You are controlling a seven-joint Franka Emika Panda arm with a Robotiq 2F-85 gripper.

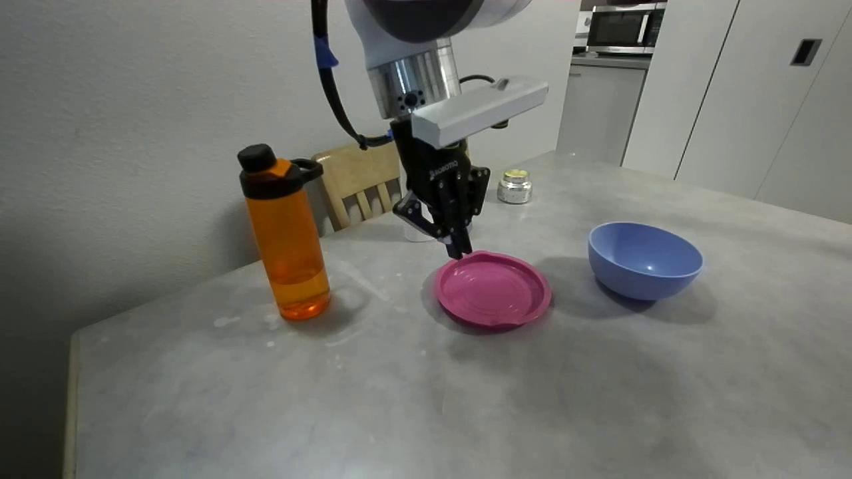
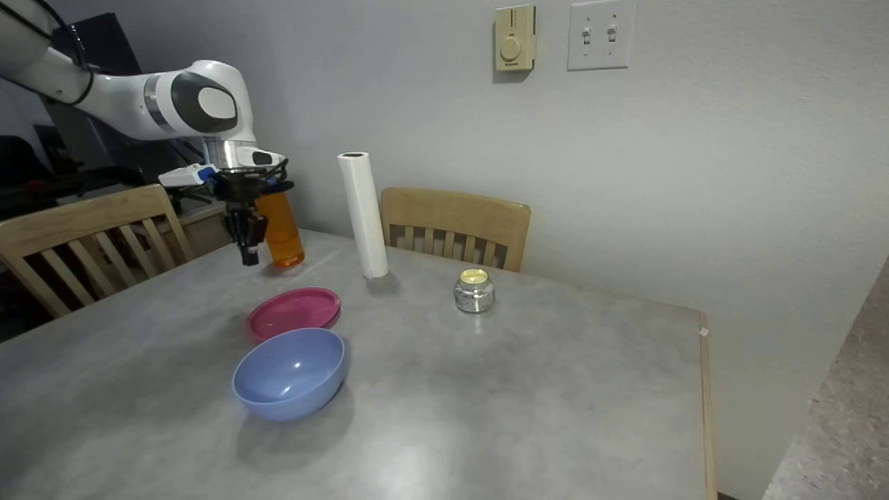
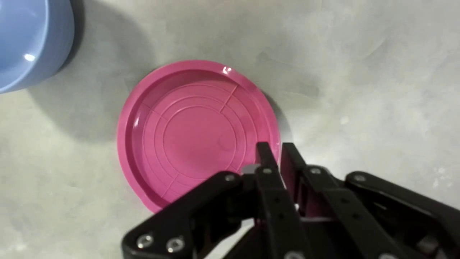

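A round pink plate lies face up on the grey table, beside a blue bowl. My gripper hangs above the plate's wall-side edge. In exterior view 2 the gripper is clear of the plate, with a visible space between them. The wrist view shows the fingers brought close together, leaving a narrow slit over the plate's rim. Nothing can be made out as held in that slit. The bowl shows in part at the upper left there.
An orange bottle stands upright near the wall. Towards the back are a white paper roll and a silver jar with a yellow top. The table's front area is bare.
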